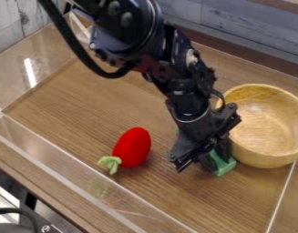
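Note:
My gripper [202, 150] reaches down from the top left over a small green block [223, 164], which lies on the wooden table just in front of a yellow bowl [267, 118]. The fingertips are at the block and cover much of it; whether they grip it I cannot tell. A red object with a pale green tip [131, 146], like a toy vegetable, lies to the left of the gripper.
The wooden table [78, 109] is otherwise clear on the left and at the front right. A light wall or ledge runs along the back. A dark cable shows at the lower left corner.

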